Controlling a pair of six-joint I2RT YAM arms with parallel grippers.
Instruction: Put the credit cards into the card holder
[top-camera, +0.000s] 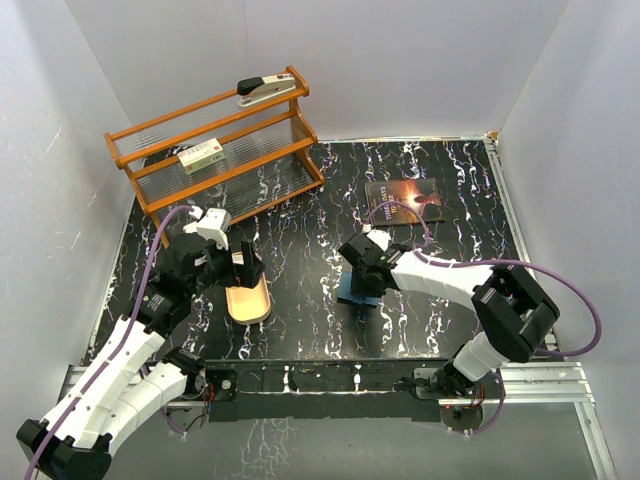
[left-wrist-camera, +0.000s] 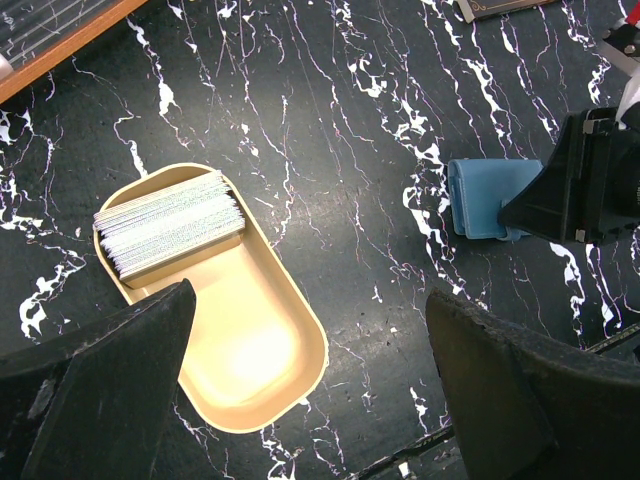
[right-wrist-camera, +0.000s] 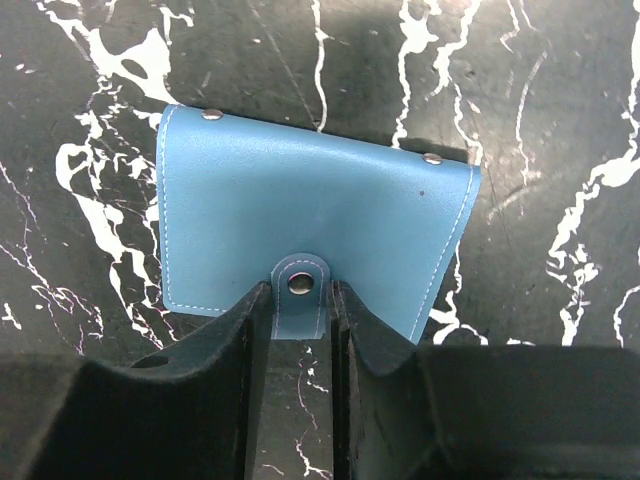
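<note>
The blue card holder (right-wrist-camera: 310, 190) lies closed on the marble table, its snap tab (right-wrist-camera: 300, 300) between the fingertips of my right gripper, which is part closed around it; whether it grips the tab is unclear. A cream tray (left-wrist-camera: 305, 360) holds a stack of cards (left-wrist-camera: 170, 222) at one end. My left gripper stands open above the tray, with nothing between its fingers.
A wooden shelf (top-camera: 215, 130) at the back left carries a stapler (top-camera: 262, 88) and a small box (top-camera: 200, 155). A book (top-camera: 405, 200) lies at the back right. The table's middle is clear.
</note>
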